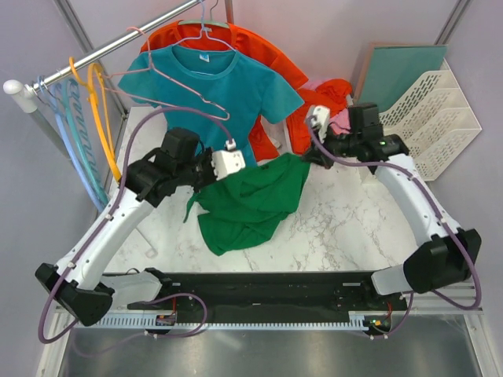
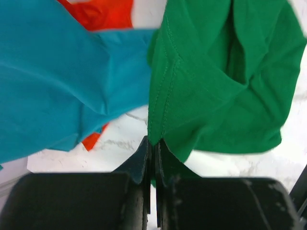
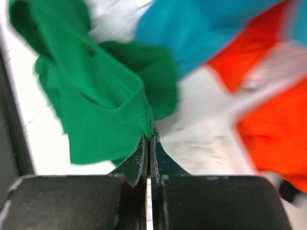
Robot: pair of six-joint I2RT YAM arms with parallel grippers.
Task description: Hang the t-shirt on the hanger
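A green T-shirt is held up from the white table between my two grippers. My left gripper is shut on one end of it, with the cloth rising from between its fingertips in the left wrist view. My right gripper is shut on the other end; in the right wrist view the cloth runs down into its tips. Empty hangers hang on the rail at upper left, pink, yellow and blue.
A teal T-shirt and a red one hang at the back on hangers. A white tray of red cloth and white baskets stand at the back right. The front right table is clear.
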